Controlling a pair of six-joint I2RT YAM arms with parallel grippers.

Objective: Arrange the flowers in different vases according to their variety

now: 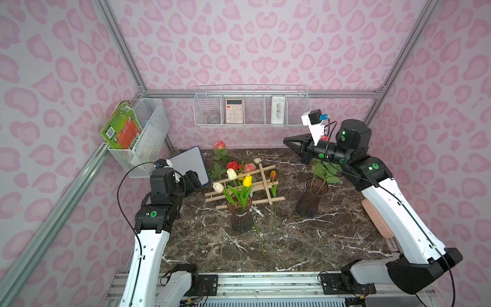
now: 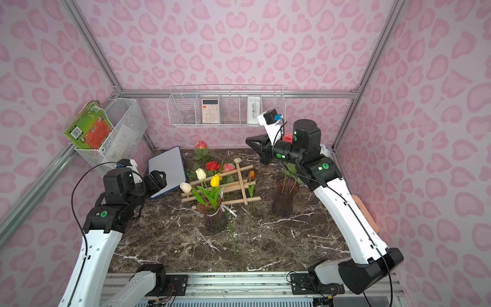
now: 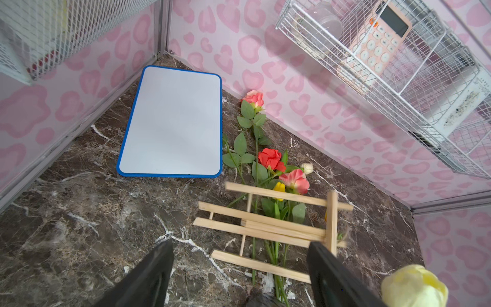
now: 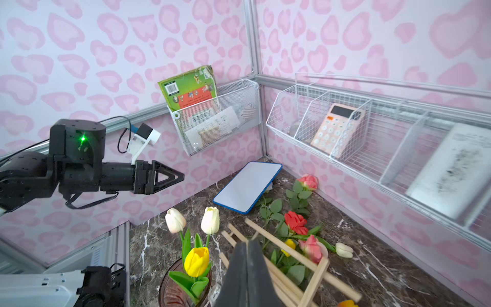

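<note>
A vase [image 1: 240, 220] with white tulips and a yellow tulip [image 4: 196, 262] stands at centre; a second vase [image 1: 308, 202], its blooms mostly hidden, stands right of it. Red and pink roses [image 3: 271, 159], more tulips and leaves lie on the counter, under or beside a wooden rack [image 1: 263, 184]. My left gripper is part open over the left side, nothing visible between its fingers. My right gripper is raised above the rack at back right, shut, with nothing visible between its fingers.
A whiteboard [image 3: 171, 122] lies back left on the counter [image 1: 307, 245]. Wire baskets [image 1: 208, 105] with a calculator [image 1: 234, 110] and a booklet [image 1: 119, 128] hang on the walls. The front counter is largely clear.
</note>
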